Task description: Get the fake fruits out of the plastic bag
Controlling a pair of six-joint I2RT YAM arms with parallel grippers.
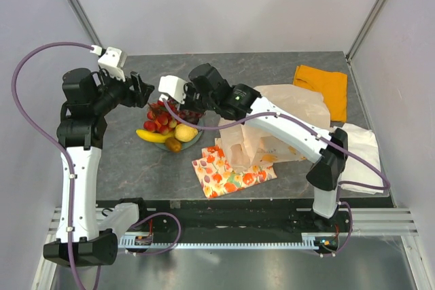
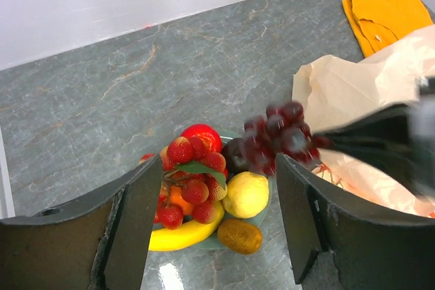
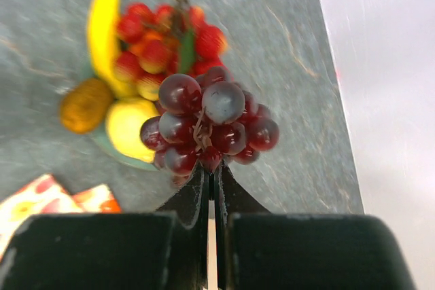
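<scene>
A plate (image 2: pixel 262 212) holds a banana (image 2: pixel 173 239), lychees (image 2: pixel 194 191), a lemon (image 2: pixel 245 195), a kiwi (image 2: pixel 239 236) and other fruit. My right gripper is shut on the dark red grape bunch (image 3: pixel 180 93) by its stem, over the plate's right side. My left gripper (image 1: pixel 143 93) stands open at the upper left of the plate, apparently empty. The crumpled plastic bag (image 1: pixel 285 103) lies right of the plate, under the right arm; its inside is mostly hidden.
A floral cloth (image 1: pixel 224 174) lies in front, an orange cloth (image 1: pixel 319 86) at the back right, a white cloth (image 1: pixel 360 161) at the right. Bare grey counter lies left of and behind the plate. Walls border both sides.
</scene>
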